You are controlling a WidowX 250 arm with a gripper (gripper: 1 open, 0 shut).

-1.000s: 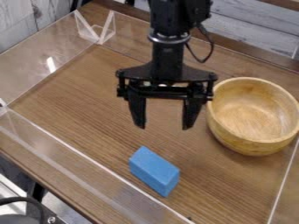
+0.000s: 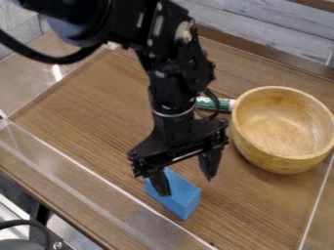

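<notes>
A black robot arm comes down from the top, and its gripper (image 2: 185,160) hangs low over a blue block (image 2: 175,199). The two dark fingers are spread apart, the left one at the upper end of the block and the right one out to the right of it. The block lies on the wooden table, its upper end partly behind the gripper.
A tan round bowl (image 2: 282,125) stands to the right of the arm. A green object (image 2: 225,104) is partly hidden behind the arm. The table (image 2: 85,124) is clear to the left, with a clear edging strip along the front left.
The gripper has come lower and toward the front, down to the blue block. The block looks to be in the same place.
</notes>
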